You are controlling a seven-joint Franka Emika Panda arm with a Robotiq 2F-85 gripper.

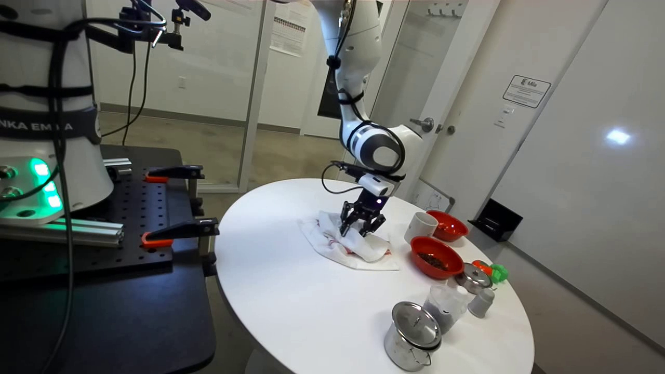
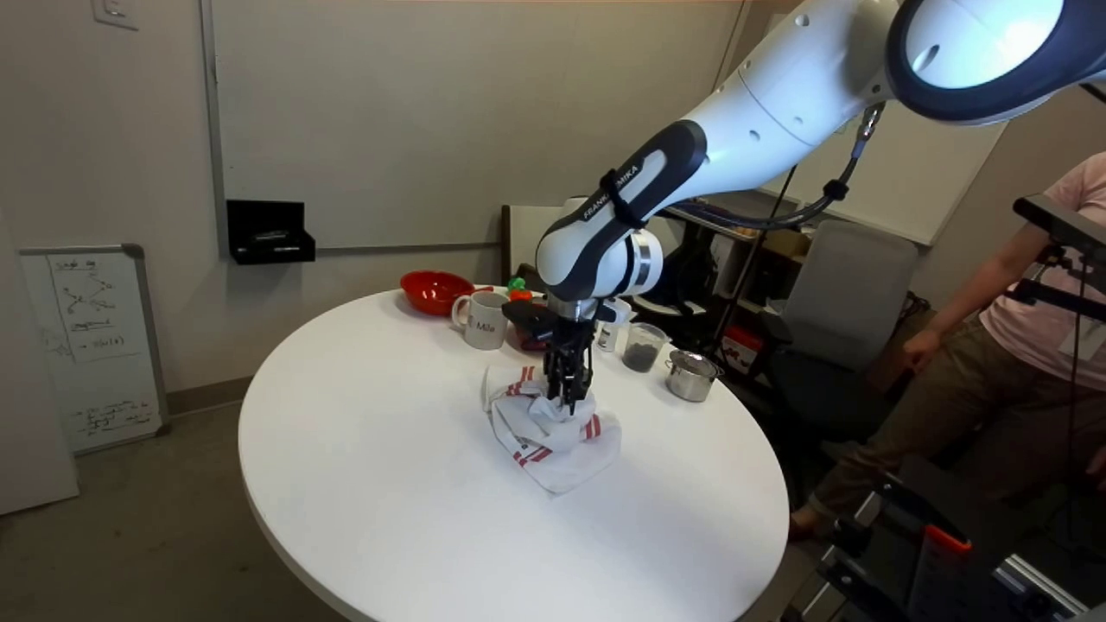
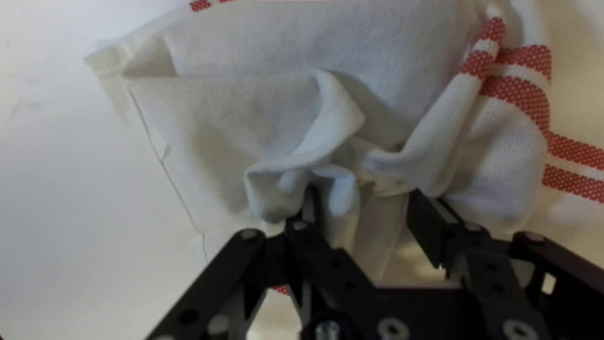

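Observation:
A white towel with red stripes (image 1: 337,254) lies crumpled on the round table, its folds bunched up under the arm. Down at those folds is my gripper (image 1: 353,231), its fingers spread apart. In the wrist view the left finger (image 3: 310,210) is tucked into a fold of the towel (image 3: 238,119), while the right finger (image 3: 428,226) stands off to the side by the striped part. Some cloth lies loosely in the gap of the gripper; the left fingertip is partly hidden by fabric. Exterior view 2 shows the gripper (image 2: 565,403) over the towel's middle.
Toward the table's far side stand a white mug (image 1: 420,227), a red bowl (image 1: 448,226), another red bowl with dark bits (image 1: 436,257), a lidded pot (image 1: 412,337) and a clear container (image 1: 446,306). The white table (image 2: 373,446) is bare on its near side.

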